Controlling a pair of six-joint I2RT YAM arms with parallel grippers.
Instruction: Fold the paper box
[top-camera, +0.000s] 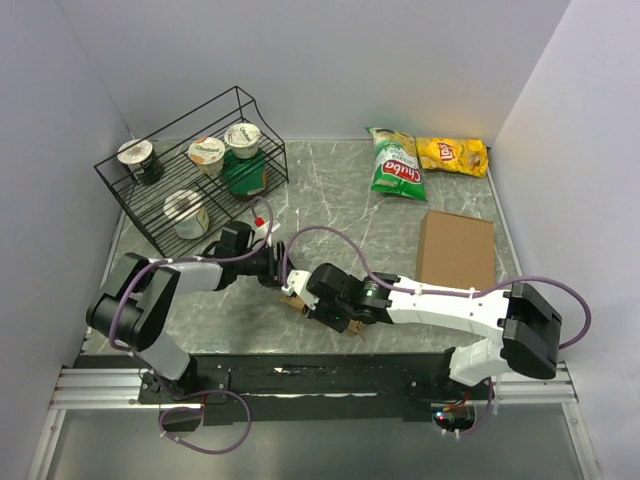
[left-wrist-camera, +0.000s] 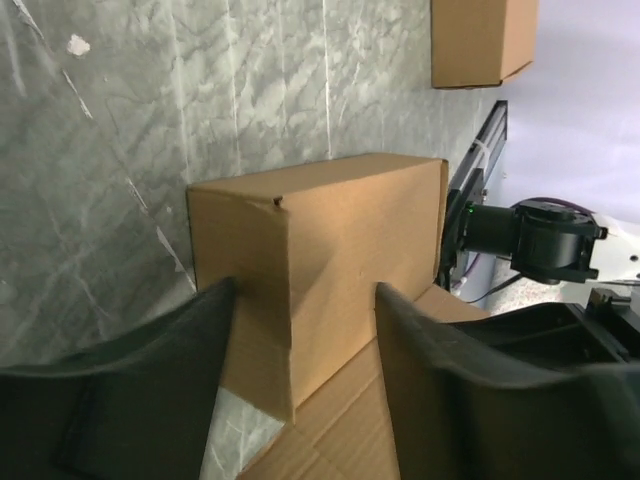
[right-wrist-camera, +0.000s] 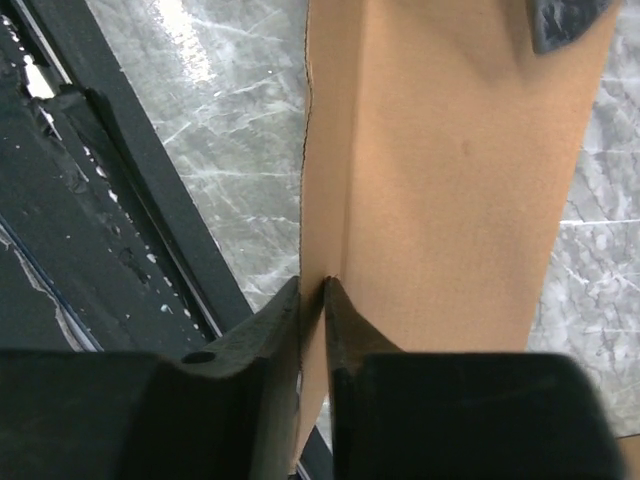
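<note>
The cardboard box (left-wrist-camera: 340, 260) sits near the table's front edge, mostly covered by the arms from above, with an open flap (left-wrist-camera: 335, 435) beside it in the left wrist view. My left gripper (top-camera: 280, 264) is at the box's left end, its blurred fingers apart with the box beyond them. My right gripper is at the front, its fingertips close together at the upright edge of a cardboard flap (right-wrist-camera: 325, 170); whether they grip it is unclear.
Another cardboard box (top-camera: 455, 250) lies at the right, chip bags (top-camera: 398, 160) at the back. A wire rack (top-camera: 150, 210) with tubs fills the back left. The table between the rack and the chip bags is clear.
</note>
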